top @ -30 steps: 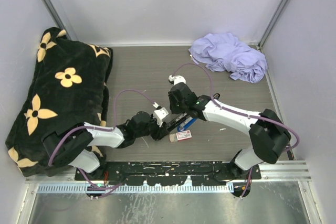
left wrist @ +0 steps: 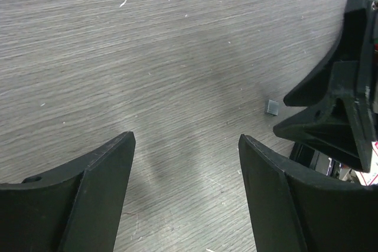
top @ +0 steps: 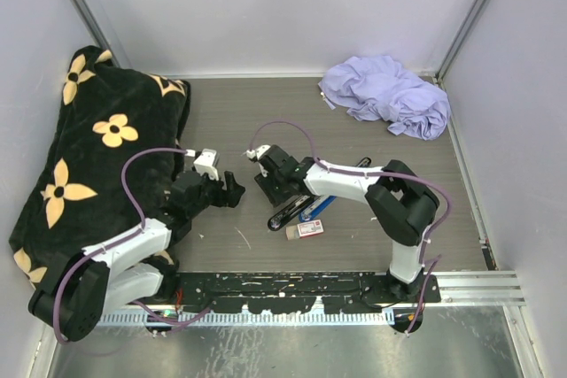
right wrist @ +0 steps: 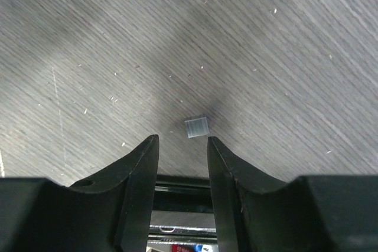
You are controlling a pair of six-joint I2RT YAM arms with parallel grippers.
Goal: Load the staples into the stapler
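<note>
A small grey staple strip lies on the table just beyond my right gripper, which is open above it; it also shows in the left wrist view point(left wrist: 272, 107). My left gripper point(top: 232, 190) is open over bare table, left of the right one. A black stapler point(top: 282, 217) lies diagonally beside a blue object point(top: 323, 206), partly under the right arm. A staple box point(top: 310, 228) lies below them.
A lilac cloth point(top: 390, 95) is heaped at the back right, and a dark flowered cushion point(top: 89, 157) fills the left side. The back middle of the table point(top: 239, 112) is clear.
My left gripper has lifted away from the stapler toward the upper left. My right gripper has moved left, to over the small staple strip.
</note>
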